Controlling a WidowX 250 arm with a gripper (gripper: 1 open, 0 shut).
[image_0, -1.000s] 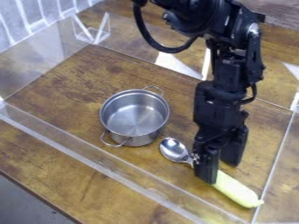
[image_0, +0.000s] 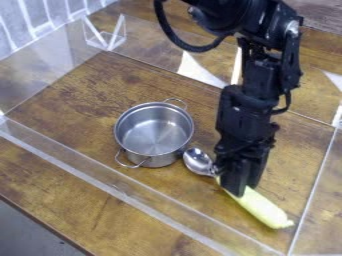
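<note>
The black gripper (image_0: 238, 183) of the arm is low over the table at right, its fingers down by a silver spoon (image_0: 197, 160) with a thick pale yellow-green handle (image_0: 258, 206). The spoon's thick yellow-green handle runs under the fingers and shows plainly beyond them. I cannot tell whether anything is between the fingertips. A steel pot (image_0: 154, 134) with wire handles stands left of the spoon.
Clear acrylic walls edge the wooden table (image_0: 80, 100) on several sides. The left part of the table is bare. A white triangular piece lies behind the arm at the back.
The gripper has shifted slightly left and up in the picture, and its fingers appear closer together. The spoon has moved slightly toward the upper left.
</note>
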